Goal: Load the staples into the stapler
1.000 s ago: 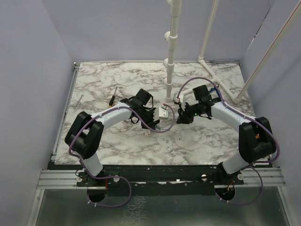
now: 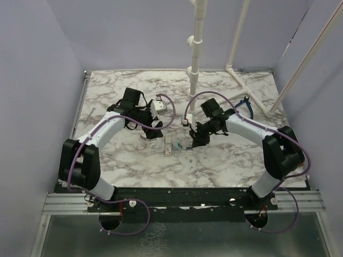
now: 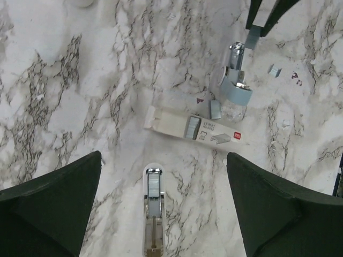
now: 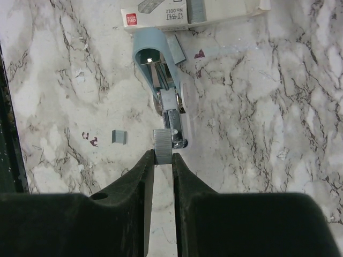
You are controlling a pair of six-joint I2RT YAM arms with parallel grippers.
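Note:
My right gripper is shut on a small silver strip of staples [image 4: 163,142], held just over the front end of the light-blue stapler [image 4: 147,43], which stands opened out with its metal channel exposed. In the left wrist view that stapler [image 3: 238,93] is at the upper right. My left gripper is open above a second stapler [image 3: 154,225], with nothing held. A white staple box [image 3: 170,120] lies beside the blue stapler, with staple strips [image 3: 215,110] near it.
A small staple piece [image 4: 119,136] lies loose on the marble table. White pipes [image 2: 194,53] rise at the back, with a blue tool [image 2: 244,107] at the back right. An orange object lies at the front right edge of the table.
My left arm has pulled back to the upper left, away from the blue stapler, and its gripper is open. My right gripper has moved leftward over that stapler with the staples.

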